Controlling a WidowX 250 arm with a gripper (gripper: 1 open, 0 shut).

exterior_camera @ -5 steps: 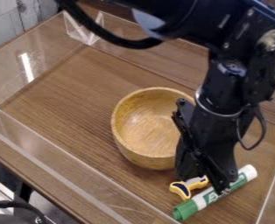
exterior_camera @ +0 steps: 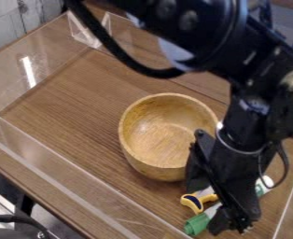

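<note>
My black gripper (exterior_camera: pixel 224 187) hangs low at the right, pointed down over a green-and-white cylindrical object (exterior_camera: pixel 202 222) and a small yellow-and-blue item (exterior_camera: pixel 195 200). It stands open, and its body covers much of both objects. A tan wooden bowl (exterior_camera: pixel 156 126) sits just left of and behind the gripper, its right part partly hidden.
The wooden table (exterior_camera: pixel 62 112) is clear to the left and far left. Clear plastic edges or strips run along its left side. Black cables lie at the lower left corner.
The gripper has come slightly lower over the green and yellow objects, now covering more of the green one. The bowl looks unmoved.
</note>
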